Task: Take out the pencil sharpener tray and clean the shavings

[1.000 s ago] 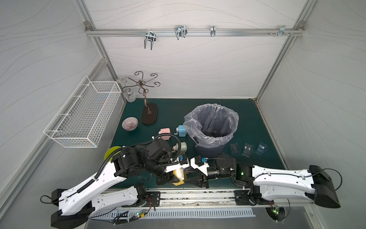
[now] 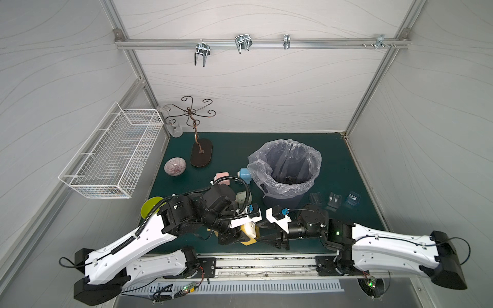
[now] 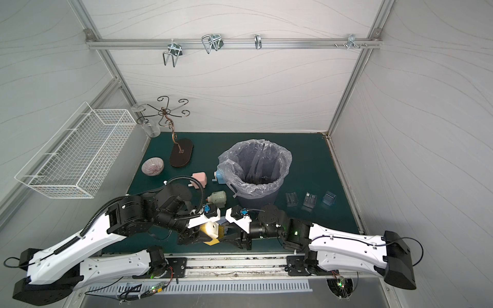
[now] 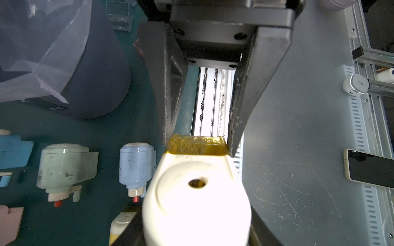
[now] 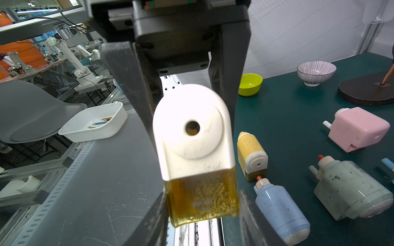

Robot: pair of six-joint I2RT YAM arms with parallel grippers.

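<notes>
A white-and-yellow pencil sharpener (image 2: 250, 230) is held low over the front of the table, its translucent amber tray (image 5: 201, 192) containing shavings. My left gripper (image 2: 241, 233) is shut on the sharpener body, seen close in the left wrist view (image 4: 196, 213). My right gripper (image 2: 264, 233) faces it from the right, fingers around the tray end; whether they grip it or stand just apart is hard to tell. The lined bin (image 3: 254, 164) stands behind both grippers.
Several other sharpeners, including pink (image 5: 357, 129), blue (image 5: 281, 209) and yellow (image 5: 252, 151) ones, lie on the table. Clear plastic trays (image 2: 333, 201) are right of the bin. A bowl (image 2: 174, 165) and metal stand (image 2: 201, 153) are back left.
Both arms have shifted slightly to the right, the sharpener moving along with them.
</notes>
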